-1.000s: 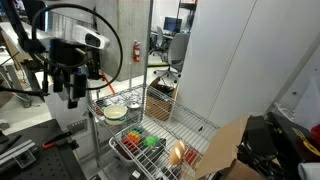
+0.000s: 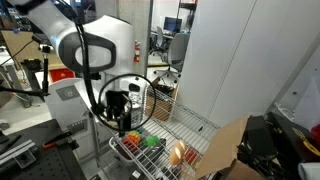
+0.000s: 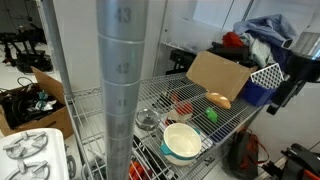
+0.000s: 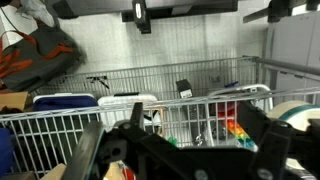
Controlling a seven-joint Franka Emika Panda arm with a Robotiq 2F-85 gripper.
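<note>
My gripper point(image 2: 122, 122) is over the near left part of the wire rack point(image 2: 190, 123), its fingers apart. It appears at the right edge in exterior view 2, clear of the objects on the rack. In the wrist view, the gripper has its dark fingers spread at the bottom, with nothing seen held between them. A cream bowl point(image 3: 181, 138) rests on the rack, partly visible at the right of the wrist view; the arm hides it in exterior view 1. Nearby sit a metal pot point(image 3: 147, 119), a green item point(image 2: 152, 141) and a bread-like piece point(image 2: 177, 154).
A cardboard box point(image 3: 218, 73) stands open at the rack's far end. Small red items point(image 3: 184, 107) lie near the rack's middle. A white toy stove top point(image 3: 36, 154) is at the left. Bare rack wires show between the objects.
My arm has swung right and its gripper now hangs lower in exterior view 1, hiding the bowl that was visible before. The objects on the rack look unmoved.
</note>
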